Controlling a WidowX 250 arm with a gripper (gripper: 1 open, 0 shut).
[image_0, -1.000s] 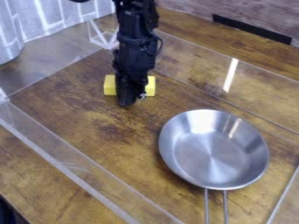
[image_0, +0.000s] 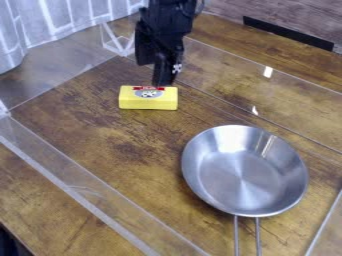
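The black gripper (image_0: 158, 72) hangs open above and behind a yellow block (image_0: 148, 103) with a red and grey label on top. The block lies on the wooden table, apart from the gripper. A steel frying pan (image_0: 243, 172) sits at the lower right, its handle pointing toward the front.
A white translucent curtain or sheet (image_0: 40, 25) is at the upper left. Clear strips or edges run along the left and right of the table. The middle and left of the wood surface are free.
The gripper has risen up and back, away from the yellow block, which it partly covered before. The block and pan look unmoved.
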